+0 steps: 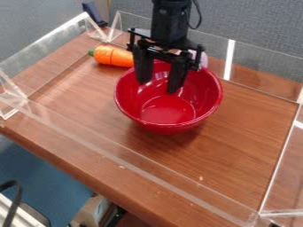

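Note:
A red bowl [167, 110] sits on the wooden table near the middle. My black gripper [159, 78] hangs over it from above, its two fingers apart and reaching down into the upper part of the bowl. I see nothing held between them. An orange toy carrot [112, 56] lies behind the bowl to the left, partly hidden by the gripper's body.
Clear plastic walls edge the wooden table [106, 155]. A pale pink item is partly hidden behind the gripper at the back. The front and right of the table are clear. Below the left edge are grey and dark objects.

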